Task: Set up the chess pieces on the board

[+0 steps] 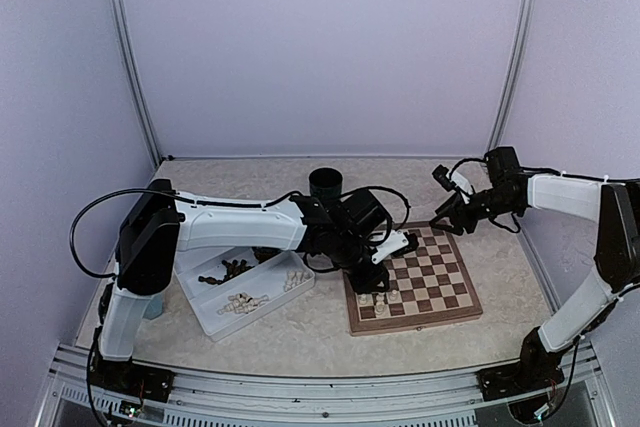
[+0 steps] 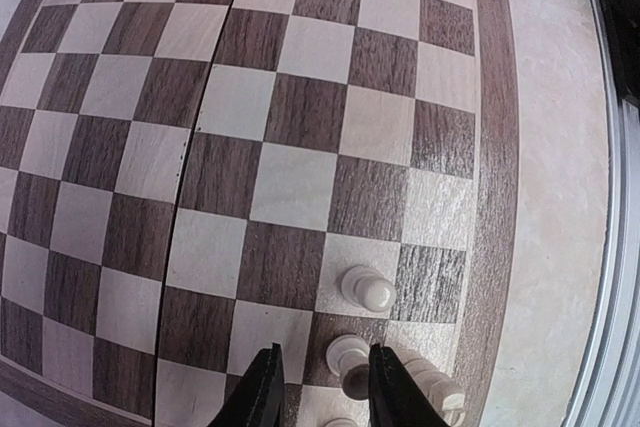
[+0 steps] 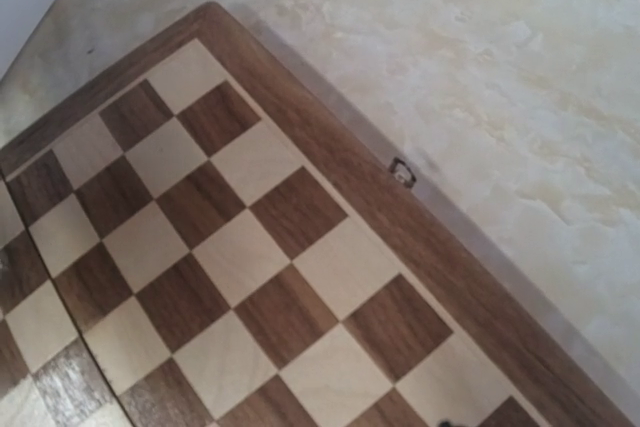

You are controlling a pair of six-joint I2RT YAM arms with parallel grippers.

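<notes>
The wooden chessboard (image 1: 432, 319) lies flat on the table. A few light pieces stand in its near-left corner; in the left wrist view these include a small pawn (image 2: 368, 289), a piece with a dark top (image 2: 355, 369) and a bigger light piece (image 2: 440, 388) by the border. Over that corner hangs my left gripper, its fingers apart and empty, with the dark-topped piece showing close to the right finger (image 2: 388, 387). My right gripper (image 1: 443, 227) is at the board's far-right corner, open; its fingers barely show in the right wrist view.
On the left, a white tray (image 1: 213, 327) holds dark pieces (image 1: 228, 272) and light pieces (image 1: 243, 303), partly under my left arm. A dark green cup (image 1: 325, 183) stands behind the board. Most squares are bare, and the table in front of the board is clear.
</notes>
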